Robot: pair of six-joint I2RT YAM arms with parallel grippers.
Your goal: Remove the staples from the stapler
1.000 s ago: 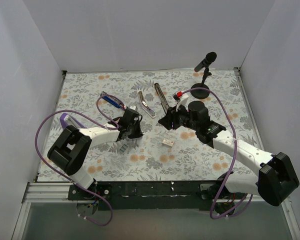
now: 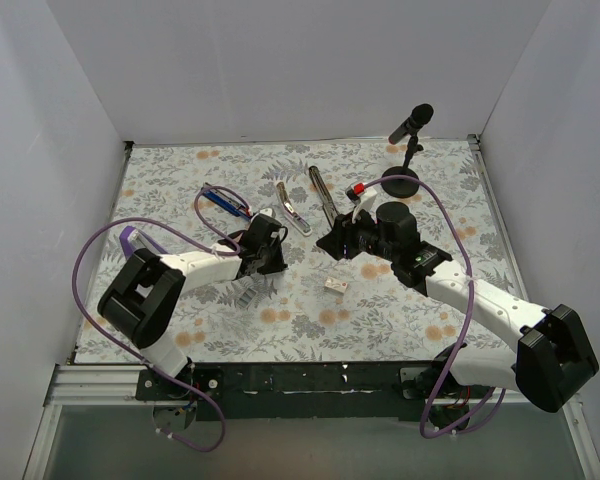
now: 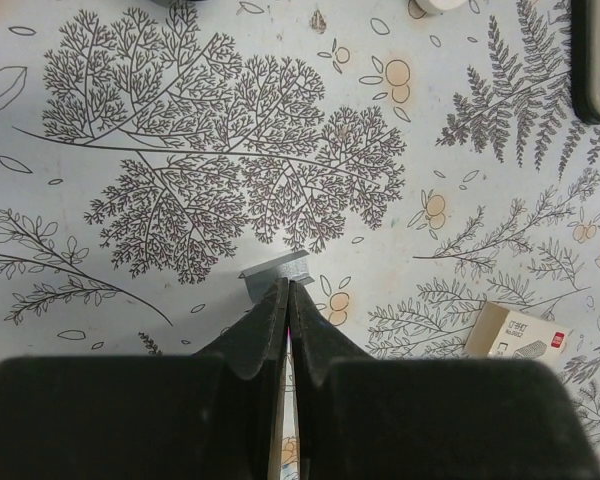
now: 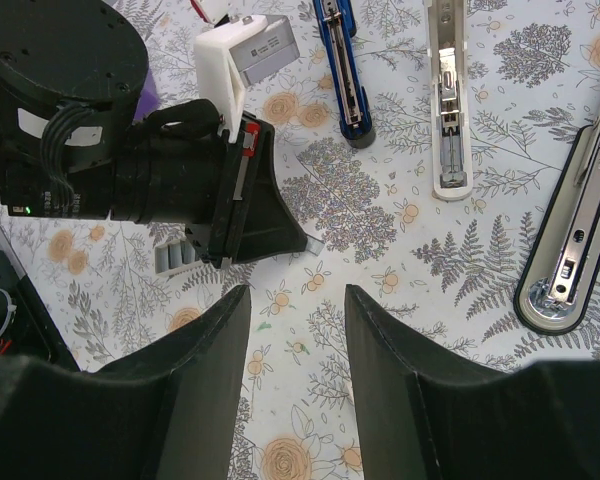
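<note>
A small strip of staples [image 3: 275, 268] lies on the patterned table at the tip of my left gripper, which is shut and low over it; whether any is between the fingertips cannot be told. Open staplers stand behind: a blue one [image 4: 342, 70], a white one [image 4: 450, 140] and a dark-based steel one [image 4: 550, 305]. My right gripper hangs open above the table, right of the left one, with nothing between its fingers.
A small staples box [image 2: 336, 285] lies in the front middle. More staple strips [image 4: 175, 257] lie front left. A purple item [image 2: 140, 243] is at the far left, a black stand [image 2: 400, 185] at the back right.
My left gripper has shifted very slightly; the right arm has not visibly moved.
</note>
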